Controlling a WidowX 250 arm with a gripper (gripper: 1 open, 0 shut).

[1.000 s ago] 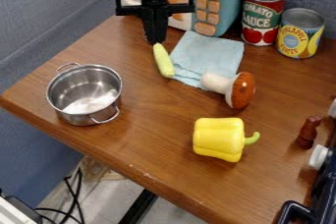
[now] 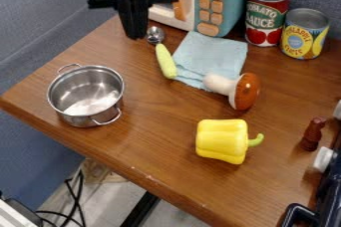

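Observation:
My black gripper (image 2: 134, 22) hangs at the top left, above the table's back left, near a small silver utensil (image 2: 156, 36) with a pale yellow handle (image 2: 167, 62) lying on the table. Whether its fingers are open or shut is unclear. A steel pot (image 2: 87, 96) sits at the front left. A yellow bell pepper (image 2: 221, 138) and a mushroom-like object (image 2: 242, 91) with a brown cap lie to the right, beside a folded blue cloth (image 2: 206, 52).
A toy microwave (image 2: 213, 2), a tomato can (image 2: 264, 14) and a yellow can (image 2: 305, 34) stand at the back. A pepper mill (image 2: 313, 133) and dark appliance (image 2: 313, 206) line the right edge. The front middle of the wooden table (image 2: 167, 171) is clear.
My gripper has moved left from above the utensil, uncovering its silver end. The objects on the table appear unmoved.

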